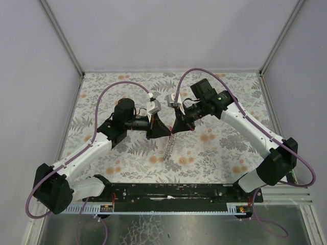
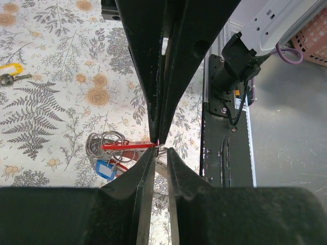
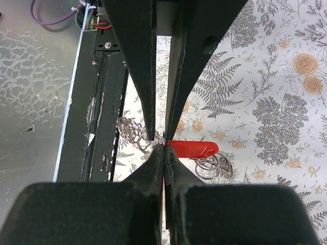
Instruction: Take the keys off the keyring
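Over the patterned table my grippers meet tip to tip in the top view. My left gripper is part open, with a narrow gap between its fingers. Opposite it, the right gripper is shut, seemingly on a thin part of the keyring; its fingers hide what they pinch. A red tag (image 3: pixel 194 149) sits right at the tips. In the left wrist view, silvery rings (image 2: pixel 104 144) and a blue tag (image 2: pixel 106 169) lie behind it. The bundle hangs down as a chain-like strand (image 1: pixel 169 148) in the top view. Individual keys are hard to tell apart.
A key with a yellow tag (image 2: pixel 11 70) lies on the table in the left wrist view. The table cloth (image 1: pixel 204 163) around the grippers is mostly clear. A dark bar (image 1: pixel 168 196) runs along the front edge.
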